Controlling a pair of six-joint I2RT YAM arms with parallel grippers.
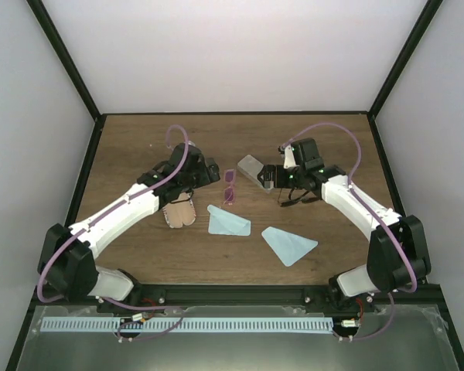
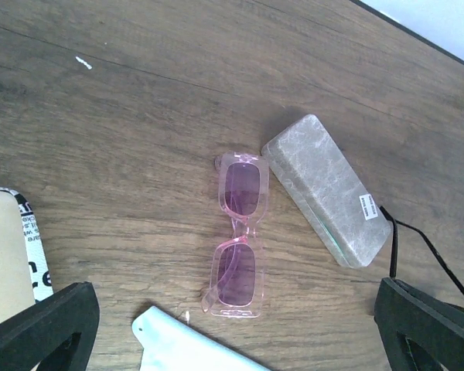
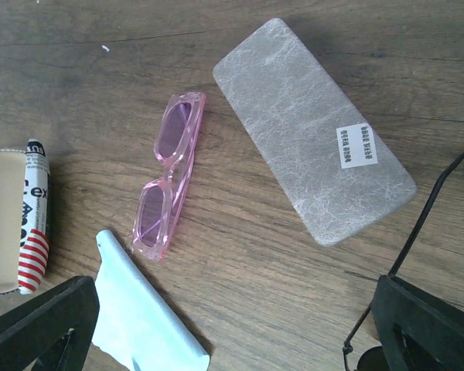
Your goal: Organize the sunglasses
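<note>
Pink sunglasses lie lengthwise at the middle of the table, folded, with purple lenses. Just right of them is a grey marbled case with a printed white label. A second, dark pair lies under the right arm, partly hidden, its thin black temple showing. A beige case with a printed side lies at left, partly under the left arm. My left gripper is open above the table, left of the pink glasses. My right gripper is open over the grey case's area.
Two light-blue cloths, one below the pink glasses and another nearer the front right, lie flat. Bare wood spans the back of the table and the front left. Walls and a dark frame border the table.
</note>
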